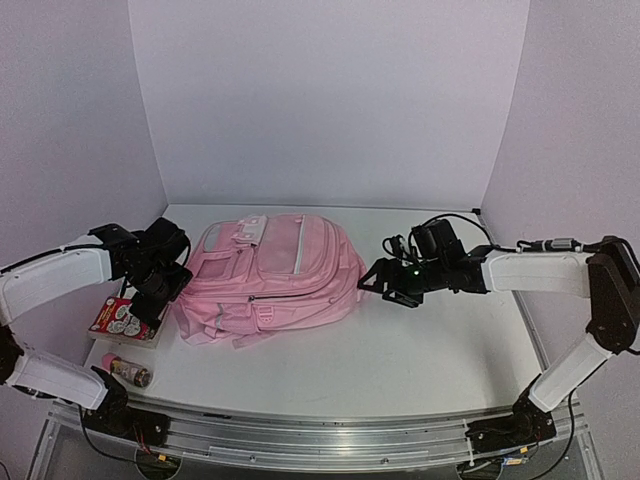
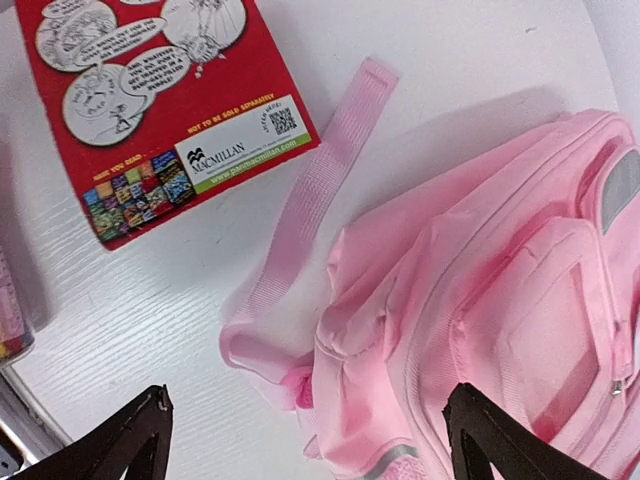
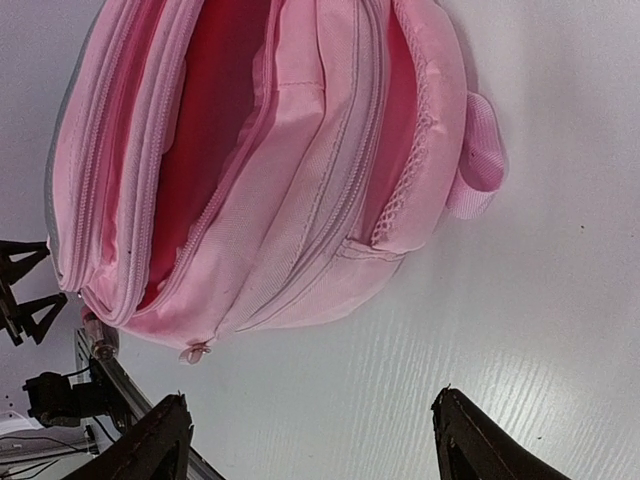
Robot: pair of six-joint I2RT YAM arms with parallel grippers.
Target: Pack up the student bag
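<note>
A pink backpack point(image 1: 290, 270) lies on its side across the table's left and middle. In the right wrist view its red-lined main pocket point(image 3: 205, 110) gapes between unzipped edges. My left gripper is open above the bag's bottom end, its fingers wide apart and nothing held; a pink strap point(image 2: 300, 220) lies on the table ahead of it. A red book point(image 2: 170, 100) lies flat at the far left, and a bottle point(image 1: 127, 370) with a pink cap rests on its side nearer the front. At the bag's right end my right gripper stands open and empty.
The table point(image 1: 430, 350) is bare to the right and in front of the bag. A metal rail point(image 1: 320, 445) runs along the front edge, and grey walls point(image 1: 330, 100) enclose the back and sides.
</note>
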